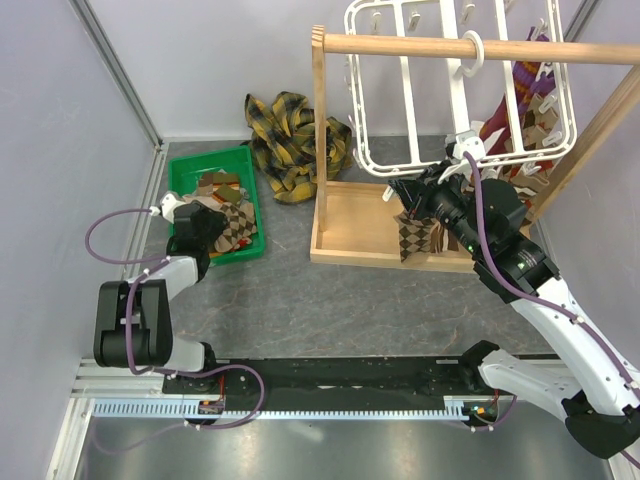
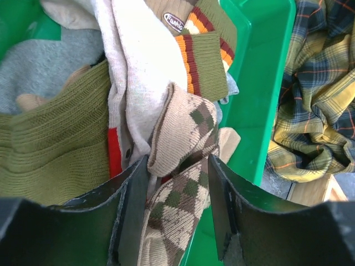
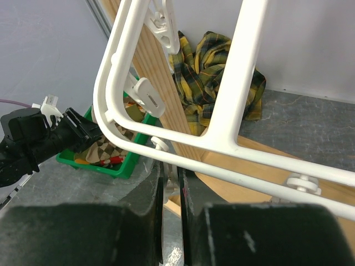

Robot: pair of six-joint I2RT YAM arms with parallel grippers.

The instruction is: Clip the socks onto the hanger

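Note:
In the green bin, my left gripper is part open, its fingers (image 2: pixel 130 208) on either side of a tan and brown checkered sock (image 2: pixel 186 130). That sock lies folded among the others, and I cannot tell whether the fingers touch it. In the top view, my left gripper (image 1: pixel 213 222) covers part of the pile. My right gripper is shut on a white clip (image 3: pixel 170 183) under the front bar of the white hanger (image 3: pixel 222 147). Other clips (image 3: pixel 147 97) hang from the frame. Patterned socks (image 1: pixel 535 110) hang at the hanger's right side.
The green bin (image 1: pixel 257 185) holds several more socks, including an olive one (image 2: pixel 55 138) and a white one (image 2: pixel 147 55). A yellow plaid cloth (image 1: pixel 290 145) lies beside it. A wooden rack (image 1: pixel 320 130) carries the hanger. Grey table (image 1: pixel 300 310) is clear in front.

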